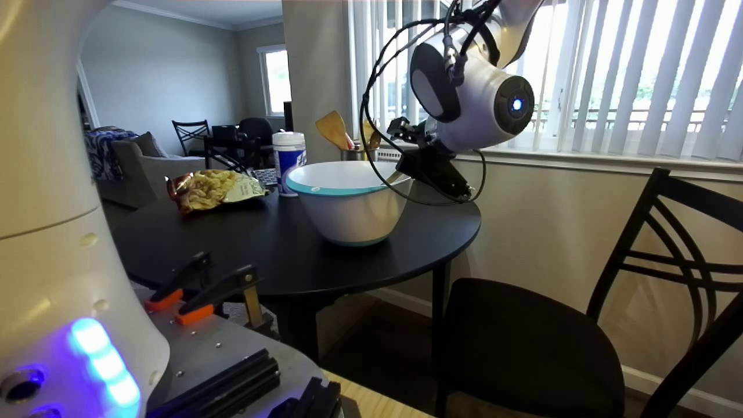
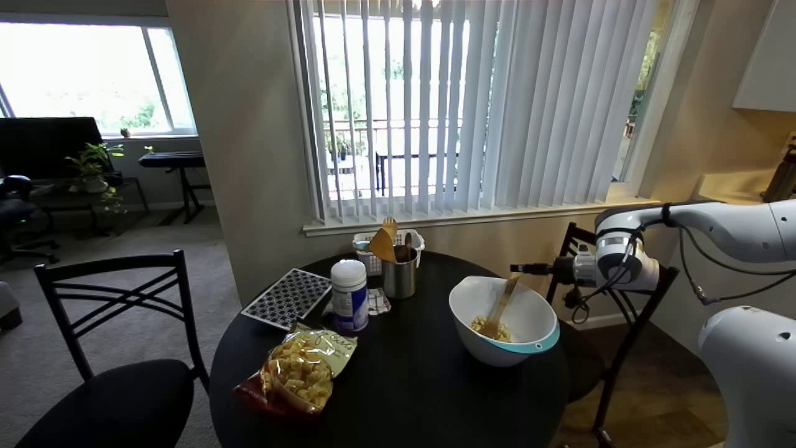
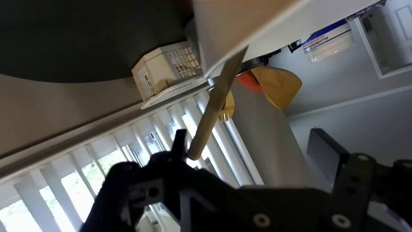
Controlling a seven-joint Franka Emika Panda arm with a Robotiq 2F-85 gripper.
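A white bowl with a teal rim stands on the dark round table, some yellow food in its bottom. Out of it leans a wooden utensil, whose handle crosses the bowl's edge towards my gripper. The wrist view has my gripper open, its two dark fingers wide apart. There the handle ends close to the left finger; whether they touch I cannot tell. In exterior view 1 the bowl stands below and left of the wrist, and the fingers are mostly hidden.
On the table are a snack bag, a wipes canister, a metal holder with wooden utensils, and a white basket. Window blinds hang behind. A chair stands at the table's side. The table's front middle is bare.
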